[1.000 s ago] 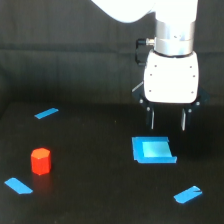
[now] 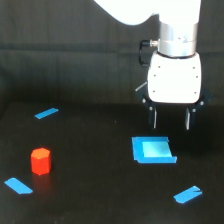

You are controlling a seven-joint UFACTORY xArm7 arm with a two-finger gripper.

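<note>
My white arm reaches down from the top right, its gripper hanging above the dark table with two thin dark fingers apart and nothing visible between them. A blue tape square with a lighter centre lies on the table below the gripper, slightly to its left. On the left of the view sits a red hexagonal block, away from the gripper.
Short blue tape strips lie at the back left, front left and front right. The middle of the dark table is bare. A dark wall stands behind.
The arm and gripper have shifted very slightly to the right. The block and tape lie as before.
</note>
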